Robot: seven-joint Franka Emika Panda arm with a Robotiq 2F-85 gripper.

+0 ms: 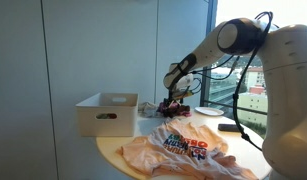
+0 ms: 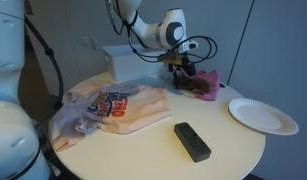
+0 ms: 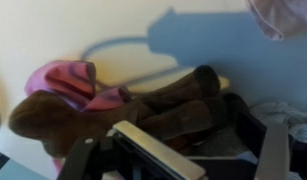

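Note:
A dark brown soft item, plush-looking, lies on the table with a pink item beside and partly under it. In exterior view 2 the brown item and pink item sit at the far side of the table. My gripper is open low over the brown item, whose stubby ends reach up between and ahead of the fingers. Whether the fingers touch it, I cannot tell. From the side, the gripper is right at the pile and partly hides it.
A white bin stands left of the pile. An orange-pink printed shirt spreads over the front of the table. A white plate and a black box lie apart. A greyish cloth is beside the pile.

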